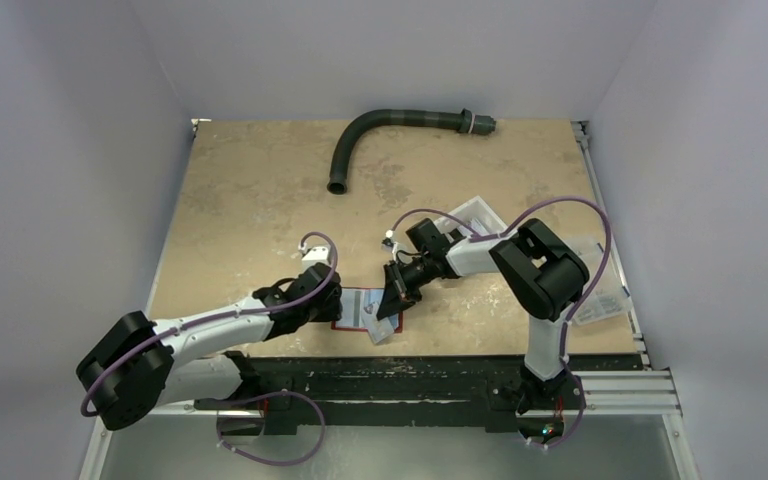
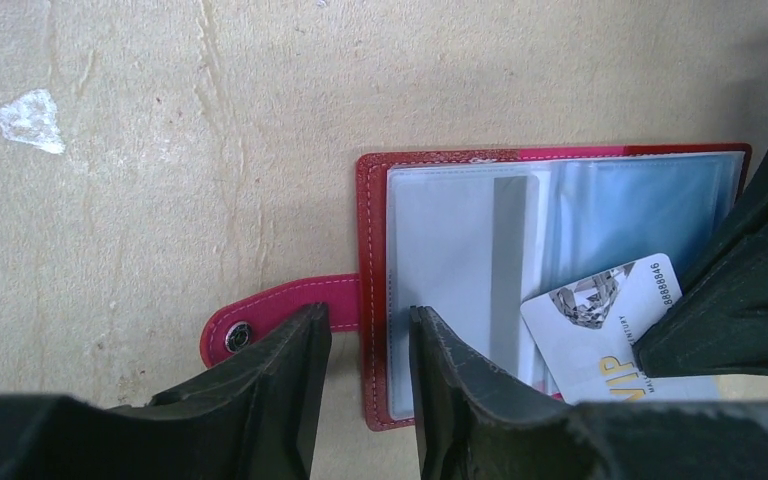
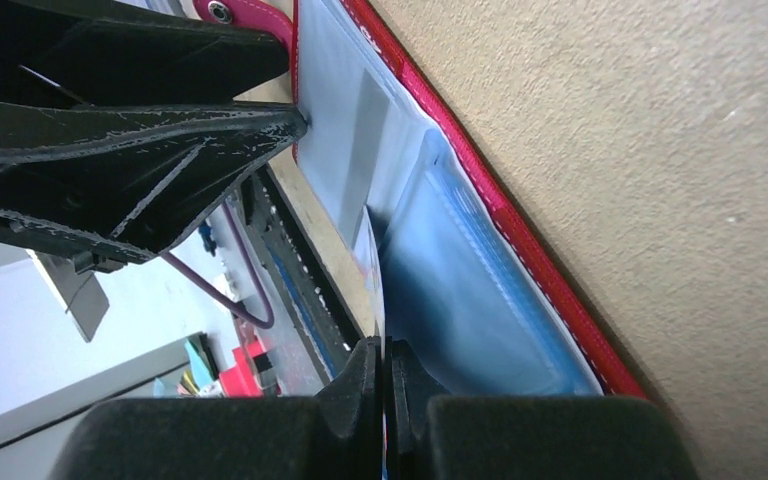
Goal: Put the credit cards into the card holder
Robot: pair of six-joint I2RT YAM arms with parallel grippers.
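Note:
The open card holder (image 2: 450, 250) lies flat, red-edged with clear plastic pockets and a snap strap at its left side. A white card with "VIP" lettering slants over its right half; in the right wrist view the card (image 3: 370, 262) shows edge-on. My right gripper is shut on this card, above the right pocket. Around the holder's left edge stands my left gripper, part open, one finger on the strap side and the other over the left pocket. Whether its fingertips touch the holder cannot be made out.
Behind the right arm sits a white tray (image 1: 478, 211), partly hidden. A dark green hose (image 1: 400, 118) curves across the back of the table. A clear box (image 1: 600, 290) stands at the right edge. The table's back left is otherwise free.

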